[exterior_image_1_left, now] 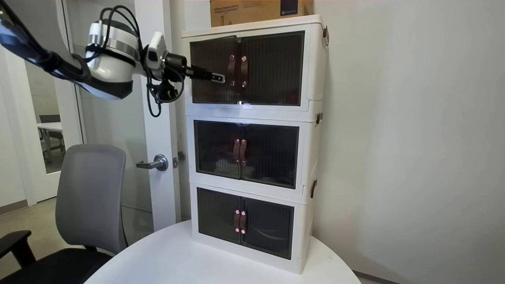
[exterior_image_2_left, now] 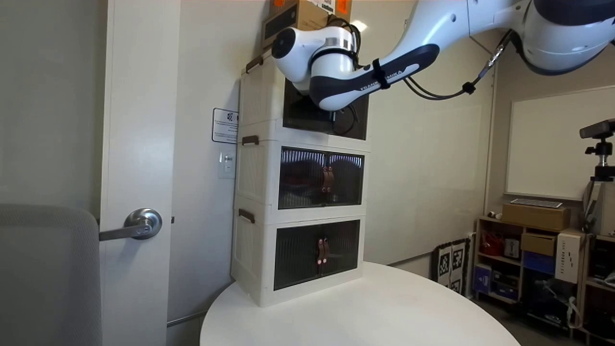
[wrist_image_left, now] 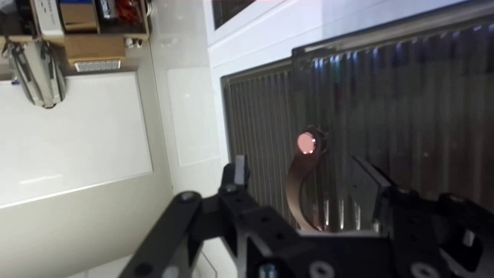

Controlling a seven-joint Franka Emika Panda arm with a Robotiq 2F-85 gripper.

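Note:
The white cabinet stack (exterior_image_1_left: 245,113) has three levels with dark ribbed doors. On the top level, the left door (exterior_image_1_left: 208,54) stands slightly ajar, its inner edge forward of the right door (exterior_image_1_left: 277,71). A brown strap handle (exterior_image_1_left: 232,71) with pinkish studs is on that left door. My gripper (exterior_image_1_left: 218,77) is in front of this door, close to the handle. In the wrist view the strap handle (wrist_image_left: 295,180) appears between my two spread fingers, with clear space on both sides. Exterior view 2 has the gripper hidden behind the arm (exterior_image_2_left: 346,86).
A cardboard box (exterior_image_1_left: 260,12) rests on top of the stack. The stack stands on a white round table (exterior_image_1_left: 175,260), whose visible top is otherwise bare. To the left are a grey chair (exterior_image_1_left: 90,194) and a room door with a lever handle (exterior_image_1_left: 154,164).

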